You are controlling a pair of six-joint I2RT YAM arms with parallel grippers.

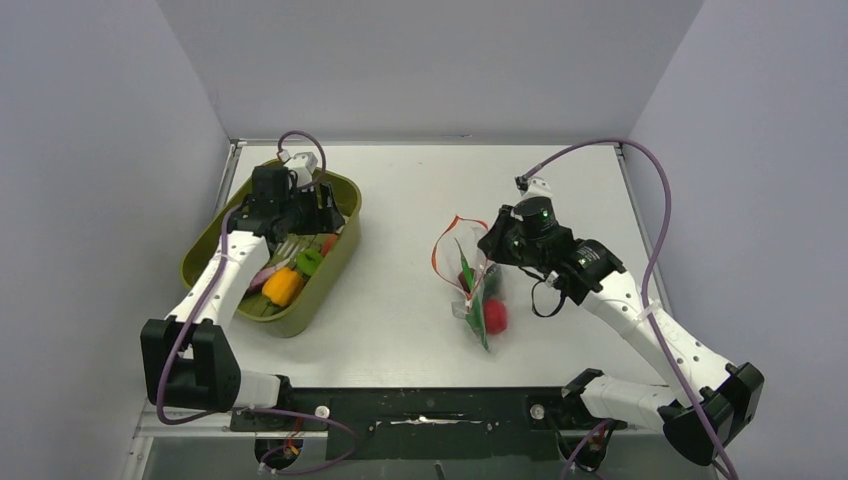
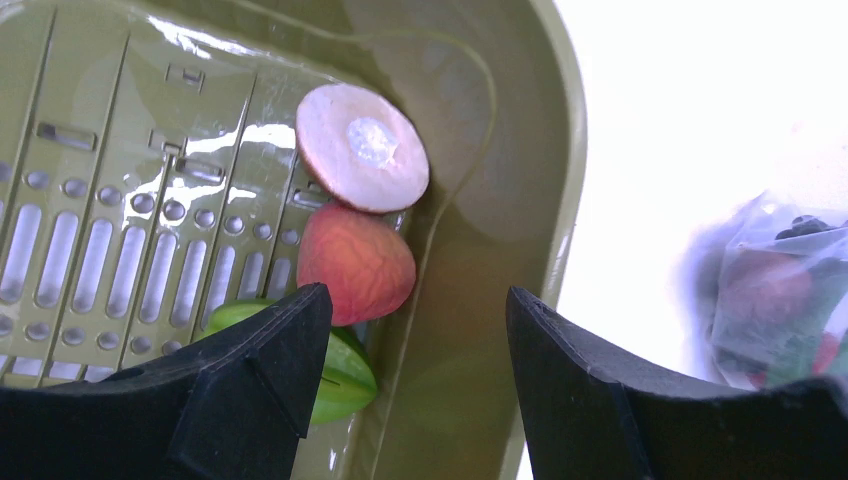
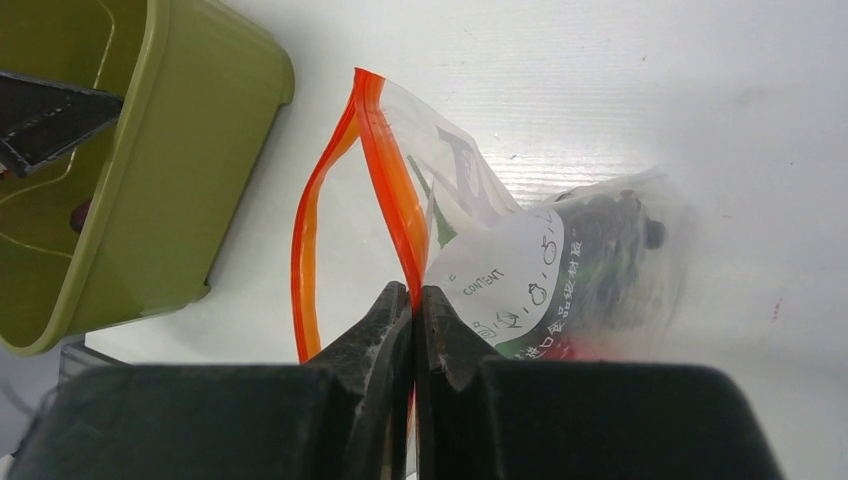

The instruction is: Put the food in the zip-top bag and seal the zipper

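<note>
The clear zip top bag (image 1: 478,290) with an orange rim (image 3: 383,150) lies on the table, its mouth spread apart. Inside it are a red round item (image 1: 496,317) and green and dark food. My right gripper is shut on one side of the rim; a thin orange strip shows between its fingers. Over the green basket (image 1: 337,262) my left gripper hangs open, nothing held. Below and ahead of its fingers lie a peach (image 2: 355,265), a pale round slice (image 2: 362,147) and a green pepper (image 2: 345,380).
Also in the basket are a yellow pepper (image 1: 283,287) and a purple eggplant (image 1: 262,277). The basket wall (image 2: 565,200) stands high close to my left fingers. Bare white table lies between basket and bag.
</note>
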